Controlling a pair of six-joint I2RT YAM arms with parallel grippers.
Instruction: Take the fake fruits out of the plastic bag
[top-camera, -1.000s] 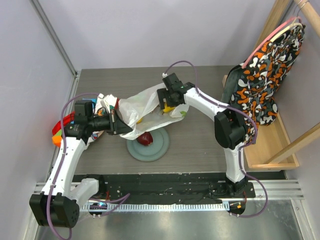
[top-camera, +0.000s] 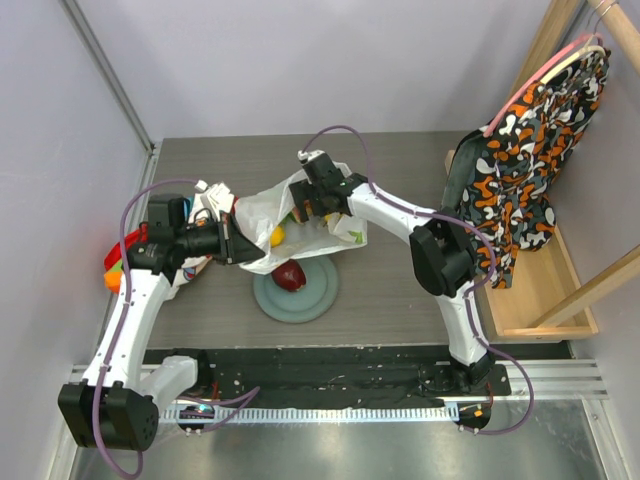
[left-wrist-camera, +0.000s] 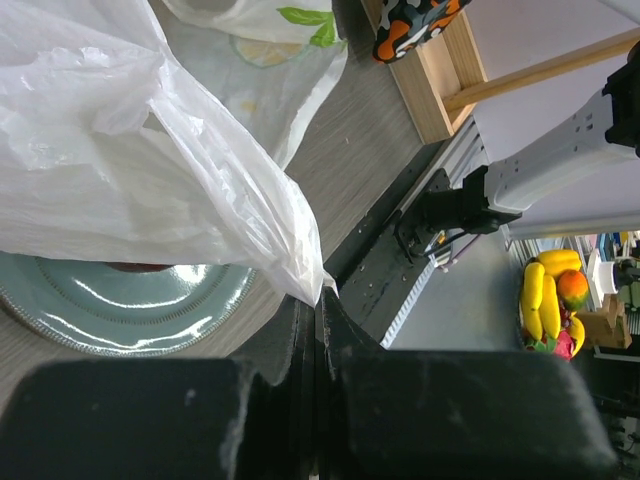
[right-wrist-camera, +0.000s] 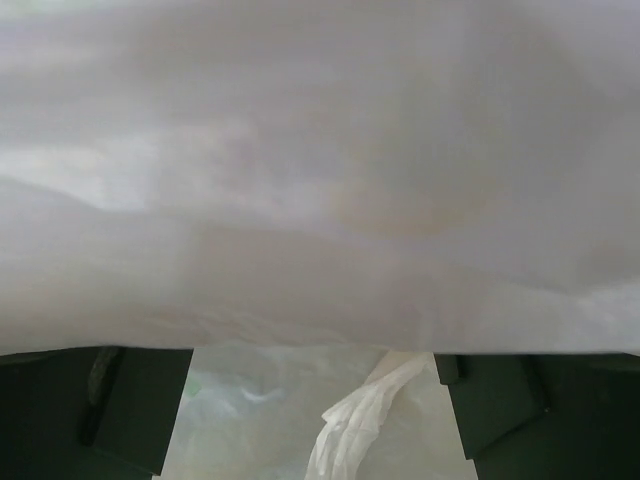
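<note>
The white plastic bag lies spread across the middle of the table, its near edge pulled toward the left. In the left wrist view my left gripper is shut on a gathered corner of the bag. My right gripper is down in the bag's opening with its fingers apart. The right wrist view is mostly blurred bag film, with a twisted strip of bag between the separated fingers and no fruit visible there. Inside the bag, a yellow fruit shows left of the right gripper, which partly hides other yellow and orange bits.
A dark red fruit rests on the blue-grey plate in front of the bag. Colourful packaging lies at the left behind the left arm. A wooden rack with a patterned garment stands right. The table's right part is clear.
The right gripper has moved left within the bag, and more of the yellow fruit at the left shows now. The left arm holds still.
</note>
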